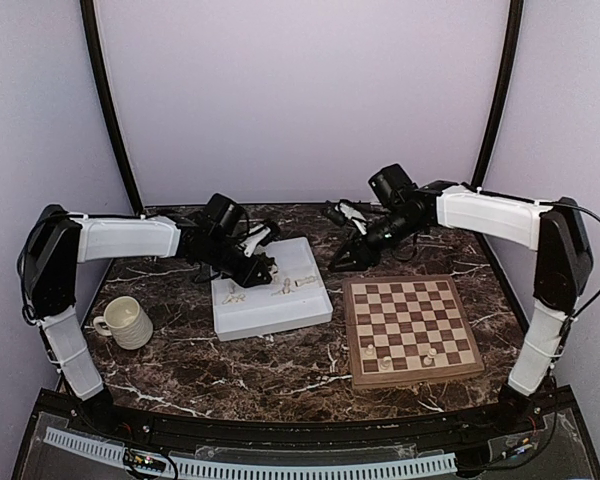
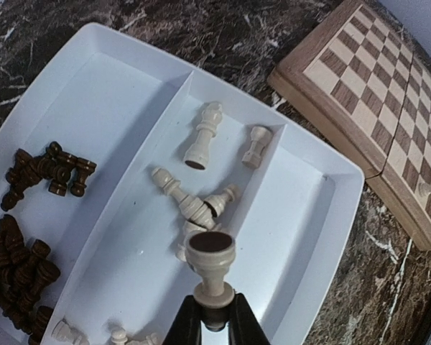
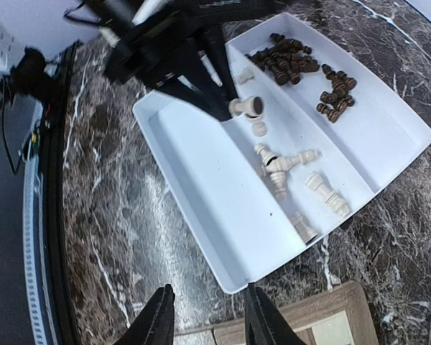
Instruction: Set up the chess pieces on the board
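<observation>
The white plastic tray point(image 1: 270, 325) holds loose white pieces point(image 2: 197, 144) and a heap of dark pieces point(image 2: 29, 280) in separate compartments. My left gripper is shut on a white piece point(image 2: 212, 259), held over the tray. My right gripper is raised over the table between tray and board, apart from the pieces, its fingers parted with nothing between them. The wooden chessboard point(image 1: 412, 325) has a few white pieces point(image 1: 385, 362) on its near rows.
A white mug point(image 1: 125, 325) stands at the left. The dark marble table is clear in front of the tray and behind the board.
</observation>
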